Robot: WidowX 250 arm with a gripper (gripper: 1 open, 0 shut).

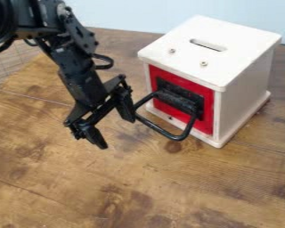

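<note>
A white wooden box (240, 89) stands at the upper right, with a slot and two small knobs on top. Its red front (205, 126) carries a black panel, from which a black loop handle (169, 135) sticks out toward the lower left. My black gripper (109, 120) hangs just left of that handle, open, its fingertips pointing down above the wooden table. Whether a finger touches the handle, I cannot tell.
The wooden table (133, 187) is bare in front and to the left. A pale wall (145, 13) runs behind the box.
</note>
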